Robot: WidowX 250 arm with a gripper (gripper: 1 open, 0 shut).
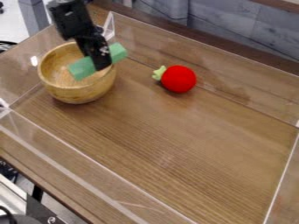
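My gripper (pixel 97 52) is shut on a green block (pixel 86 66), held tilted low over a wooden bowl (pixel 61 87) at the upper left of the table. The block overlaps the bowl's interior in this view; whether it touches the bowl cannot be told. A red round object with a green top, like a tomato or strawberry (pixel 179 79), lies to the right of the bowl.
The wooden table (pixel 176 157) is clear across its front and right. A wooden edge stands at the back, and dark clutter with cables shows past the table's left edge.
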